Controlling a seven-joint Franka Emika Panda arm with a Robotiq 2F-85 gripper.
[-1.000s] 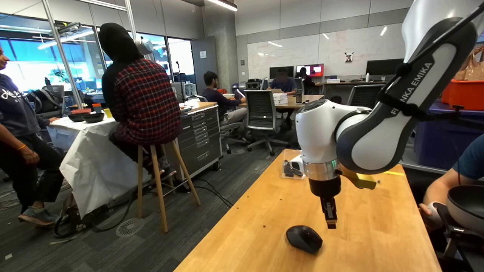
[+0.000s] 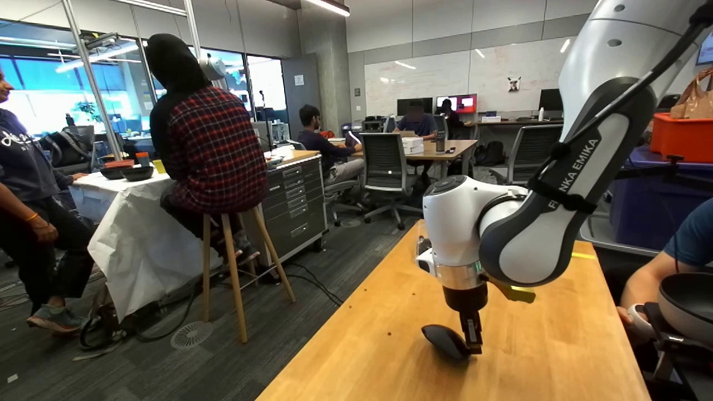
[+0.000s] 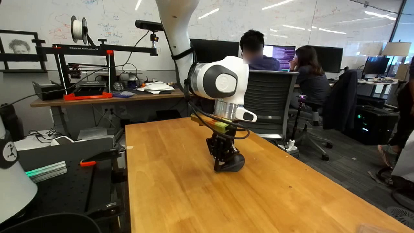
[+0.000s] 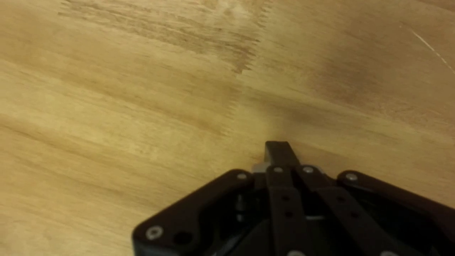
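A black computer mouse (image 2: 445, 340) is on the wooden table (image 2: 387, 361), looking tilted, with its left end higher in exterior view 1. My gripper (image 2: 475, 348) points down right beside it, its tips low at the table and apparently touching the mouse's right end. In exterior view 2 the mouse (image 3: 235, 162) shows just right of the dark fingers, partly covered by them. From the wrist, the gripper appears shut, its fingers together and nothing visible between them. The mouse cannot be made out there; only bare wood lies ahead of the tips.
Most of the tabletop (image 3: 174, 194) is clear around the gripper. A transparent object (image 3: 368, 228) is at the near right corner in exterior view 2. A person's arm (image 2: 658, 274) and a dark bowl (image 2: 692, 297) are beyond the table's right edge.
My gripper has come down and slightly left in exterior view 1, from above and right of the mouse to beside it. The mouse, flat before, now looks tilted.
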